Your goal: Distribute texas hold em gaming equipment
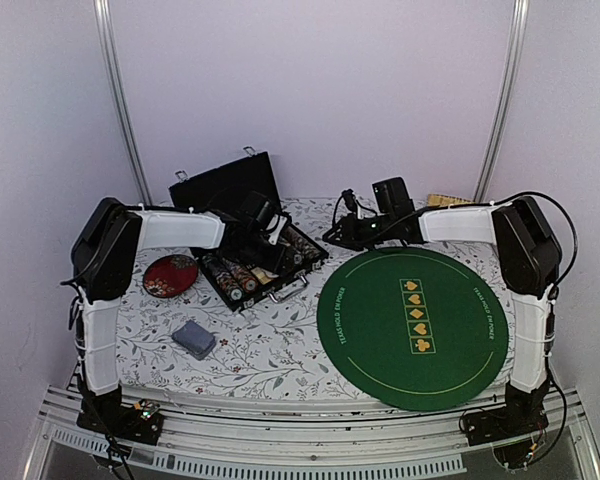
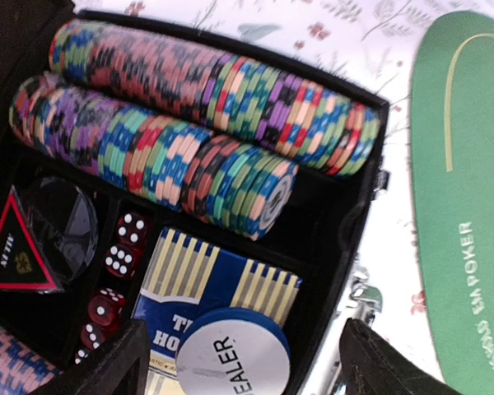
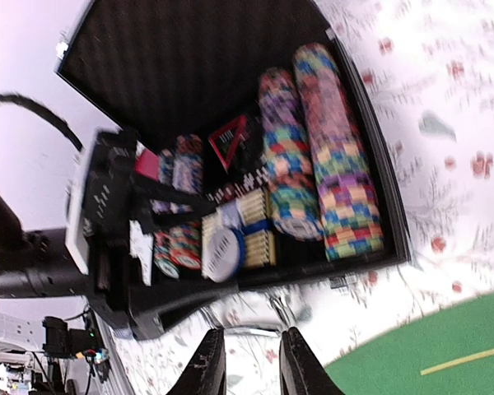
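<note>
The black chip case is open at the back left, holding chip rolls, red dice, card decks and a white dealer button. My left gripper is over the case, its fingers apart around the dealer button, part open, nothing clearly held. My right gripper is raised right of the case, above the table by the green poker mat; its fingertips appear close together in its wrist view, with nothing seen between them.
A red round item lies left of the case, and a grey-blue pack in front of it. A wooden item is at the back right. The front middle table is clear.
</note>
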